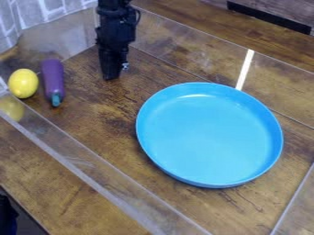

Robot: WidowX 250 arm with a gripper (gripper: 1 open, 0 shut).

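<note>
My dark gripper (114,70) hangs low at the upper middle of the wooden surface, shut, with nothing visible between its fingers. To its left lie a purple eggplant (51,78) with a green stem and a yellow lemon (22,83). A large blue plate (208,133) fills the right middle of the surface, apart from the gripper.
Clear plastic walls (86,165) edge the work area, with a bright strip (243,69) at the right. The wood between the eggplant and the plate is bare, as is the area above the plate.
</note>
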